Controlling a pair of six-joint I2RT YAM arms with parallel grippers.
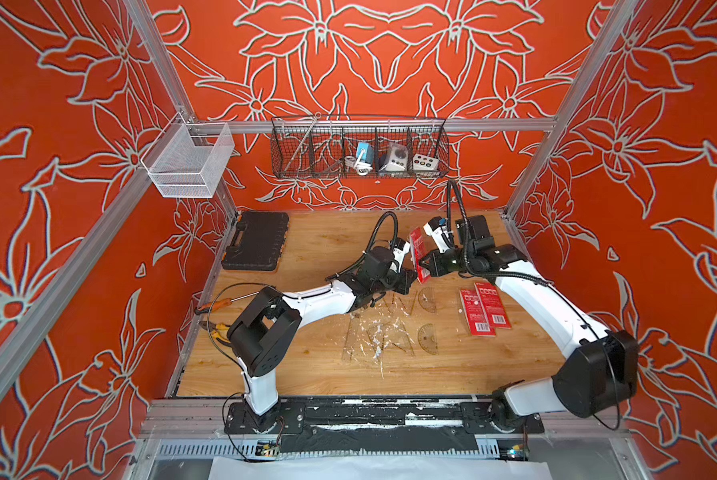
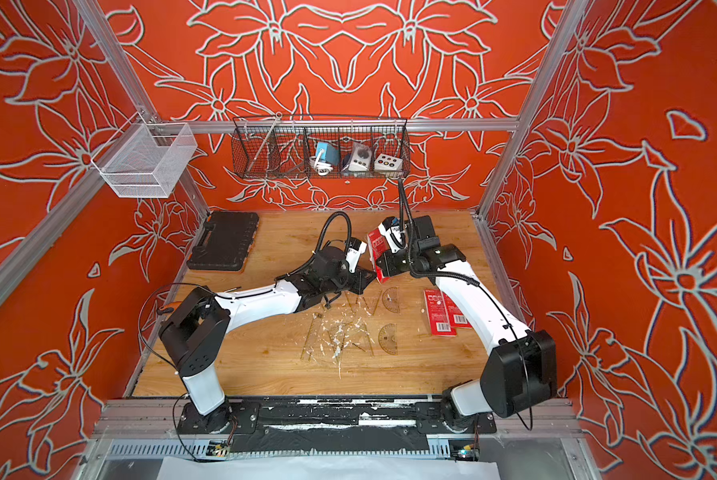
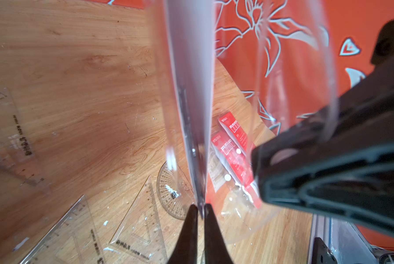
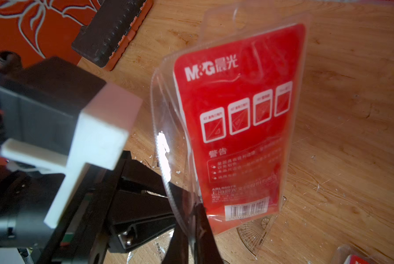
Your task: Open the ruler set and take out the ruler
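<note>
A clear plastic sleeve with a red M&G card (image 4: 245, 127) hangs on edge between my two grippers, above the table. In the left wrist view its pale inner side (image 3: 190, 57) runs down to my left gripper, shut on its lower edge. My right gripper is shut on the sleeve's clear front layer, which bows away from the card. No ruler clearly shows inside the sleeve. Loose clear set squares (image 3: 139, 224) and a protractor (image 3: 175, 191) lie on the table below.
Two red ruler packs (image 1: 484, 308) lie at the right of the table. White scraps (image 1: 378, 336) are scattered around the loose rulers. A black case (image 1: 256, 240) sits at back left, with orange-handled tools (image 1: 214, 304) along the left edge.
</note>
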